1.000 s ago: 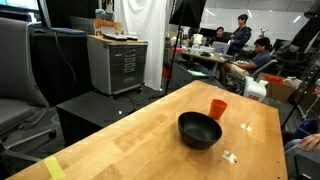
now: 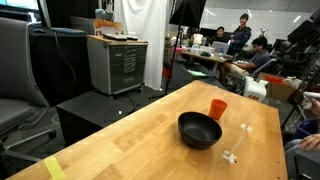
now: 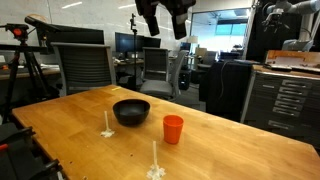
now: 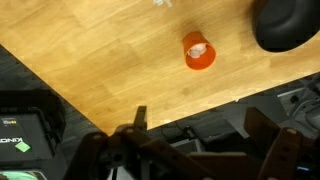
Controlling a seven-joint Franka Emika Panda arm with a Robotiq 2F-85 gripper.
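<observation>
A red-orange cup (image 3: 173, 129) stands upright on the wooden table, beside a black bowl (image 3: 131, 111). In the wrist view, something pale shows inside the cup (image 4: 199, 51), and the bowl (image 4: 287, 22) sits at the upper right. Two thin whitish pieces with spread bases are on the table in exterior view 2, a nearer one (image 3: 155, 165) and a farther one (image 3: 107, 126). My gripper is open high over the table, with nothing between its fingers; the cup lies ahead of the gap in the wrist view.
Much of the wooden table (image 3: 235, 150) is bare. Beyond its edge stand office chairs (image 3: 85, 66) and a grey drawer cabinet (image 3: 278, 98). A dark boxy device (image 4: 28, 130) shows beside the table in the wrist view.
At the upper right of exterior view 1, the dark arm parts have shifted and show more now than about a second ago. Cup and bowl have kept their places.
</observation>
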